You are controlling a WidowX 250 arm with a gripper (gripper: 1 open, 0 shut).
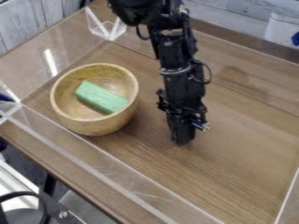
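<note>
My black gripper (184, 132) hangs from the top centre down to the wooden table (233, 175), its tip low over or at the surface. It looks shut, with nothing visible between its fingers, though the dark tip is hard to make out. To its left a wooden bowl (77, 114) holds a green block (100, 98).
Clear acrylic edging runs along the left and top left of the table. Black cables lie at the lower left beyond the edge. The table's right side and front are clear. A white object (281, 31) stands at the top right corner.
</note>
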